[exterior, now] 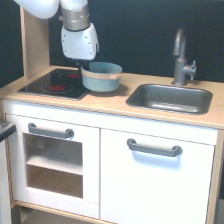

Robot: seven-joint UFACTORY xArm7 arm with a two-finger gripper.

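A blue-grey pot [103, 79] is at the right edge of the black cooktop [50, 84], its far side partly over the wooden counter. Above its left rim is my white arm, coming down from the top left. The gripper [83, 65] meets the pot's left side. Its fingers are small and dark against the dark wall, so whether they grip the rim cannot be made out. Whether the pot's base touches the surface is also unclear.
A sink [171, 98] with a grey faucet [181, 58] takes up the counter's right side. Below are a white cabinet door [150, 180] and an oven compartment [55, 165] with a shut, windowed door. A wooden post [36, 40] stands at the left.
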